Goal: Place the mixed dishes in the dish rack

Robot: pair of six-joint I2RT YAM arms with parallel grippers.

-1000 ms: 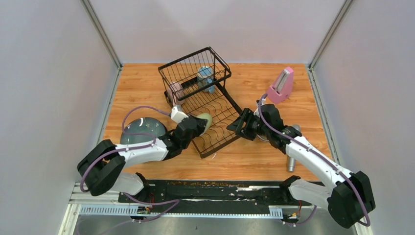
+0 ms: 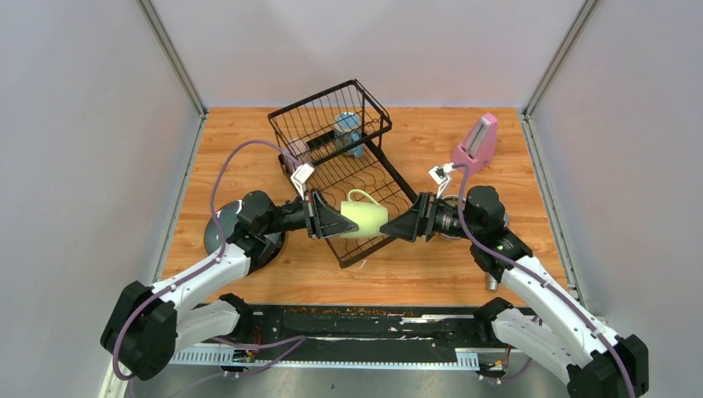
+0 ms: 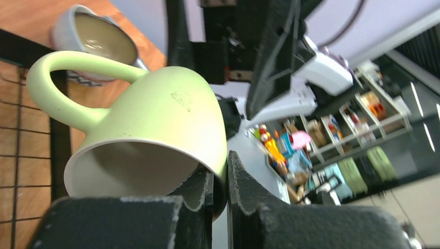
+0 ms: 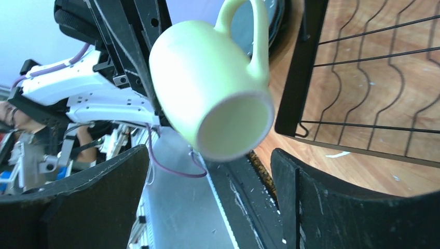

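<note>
A pale green mug (image 2: 362,218) is held sideways above the rack by my left gripper (image 2: 348,222), which is shut on its rim; in the left wrist view the mug (image 3: 155,114) fills the middle. My right gripper (image 2: 390,225) stands open just right of the mug, its open fingers framing the mug's base (image 4: 233,127) in the right wrist view. The black two-tier dish rack (image 2: 390,178) holds a light blue item (image 2: 350,133) and a pinkish item (image 2: 298,148) on its lower tier, beneath the upper basket. A dark dish (image 2: 217,230) lies left of the rack.
A pink object (image 2: 474,145) stands at the back right. A grey cylinder (image 2: 492,280) and a pale cup (image 3: 93,36) lie on the right, partly under the right arm. Bare wood (image 2: 414,282) shows along the front.
My left gripper has swung rightward with the mug, turning it toward the right gripper. The right arm has shifted slightly, its gripper now facing the mug's end.
</note>
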